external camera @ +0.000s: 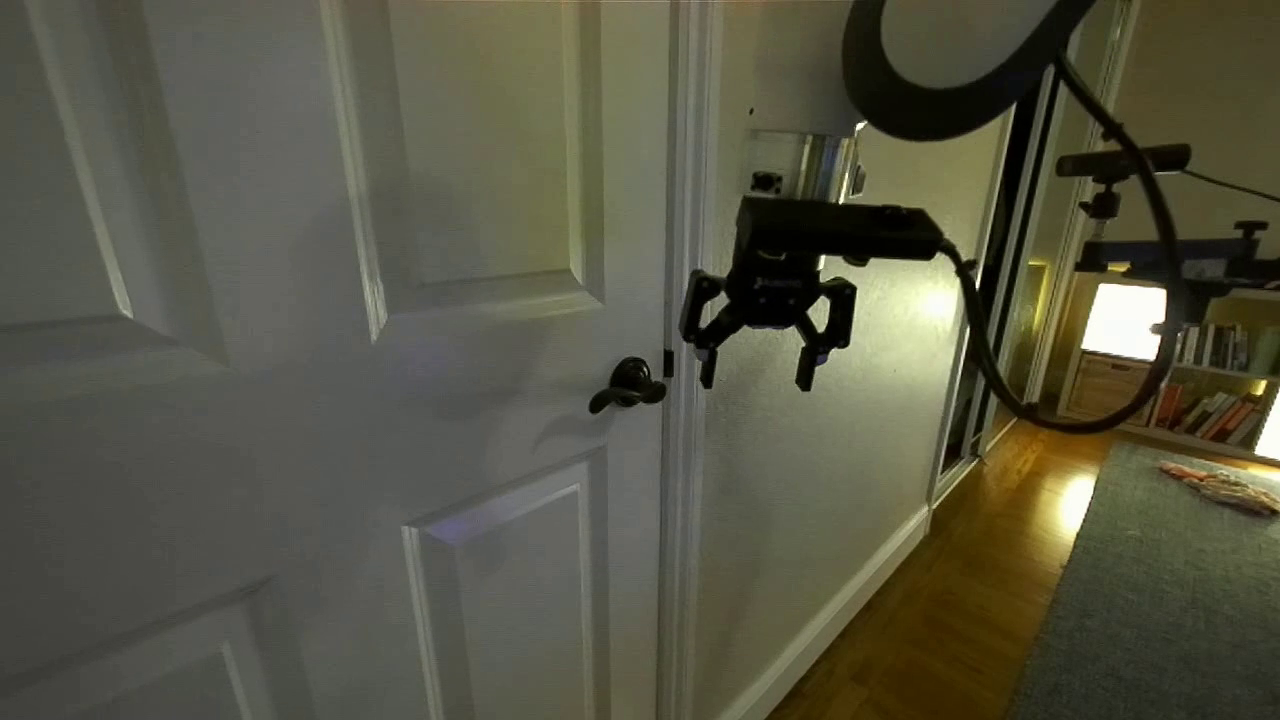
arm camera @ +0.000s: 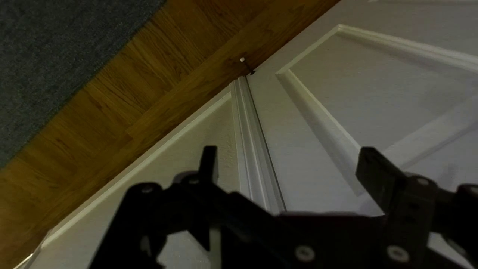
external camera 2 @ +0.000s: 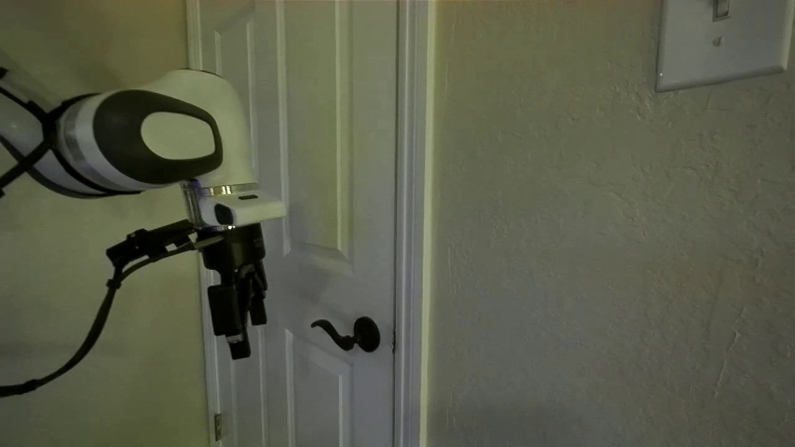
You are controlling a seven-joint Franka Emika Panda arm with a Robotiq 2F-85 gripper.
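A white panelled door (external camera: 504,360) stands closed against its frame, with a dark lever handle (external camera: 629,385) near its edge. My gripper (external camera: 756,374) points downward, to the right of the handle in exterior view 1, open with nothing between its fingers. From exterior view 2, the gripper (external camera 2: 249,339) appears left of the handle (external camera 2: 350,334), with a gap between them. In the wrist view the gripper's two fingers (arm camera: 208,165) are spread wide; the door (arm camera: 322,148) and its frame lie beyond, and no handle shows there.
The wall (external camera: 816,504) beside the door frame is bare in exterior view 1. Wooden floor (arm camera: 148,67) and a grey rug (arm camera: 53,58) lie below. A light switch plate (external camera 2: 715,45) is on the wall at upper right. A bookshelf (external camera: 1206,372) stands far back.
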